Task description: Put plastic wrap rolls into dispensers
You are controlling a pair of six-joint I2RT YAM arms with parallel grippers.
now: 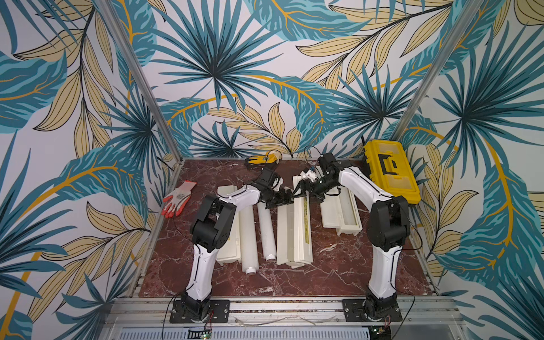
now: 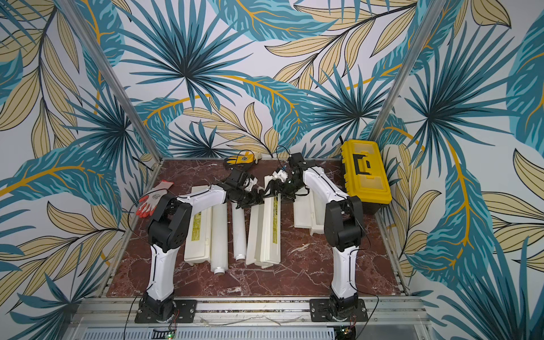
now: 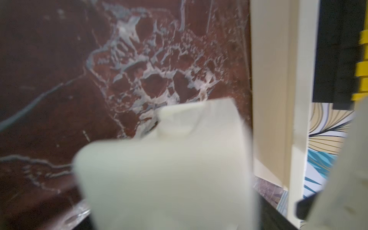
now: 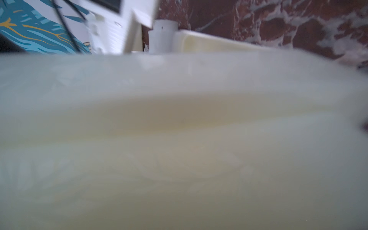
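The middle dispenser (image 1: 294,232) lies lengthwise on the table, its long panels spread apart and a yellow strip showing on the right one. Over its far end, my left gripper (image 1: 289,196) is at the left side; whether its fingers are apart is hard to see. My right gripper (image 1: 305,188) is open at the right side of that end. Blurred white plastic (image 3: 164,184) blocks much of the left wrist view, and a pale panel fills the right one. Two white wrap rolls, a longer one (image 1: 248,240) and a thinner one (image 1: 266,232), lie left of the middle dispenser.
Left of the rolls lies another dispenser (image 2: 197,235) with a yellow label. A white dispenser with an open trough (image 1: 349,212) sits to the right, near the yellow toolbox (image 1: 392,172). Gloves (image 1: 178,198) lie at far left. The front table strip is bare.
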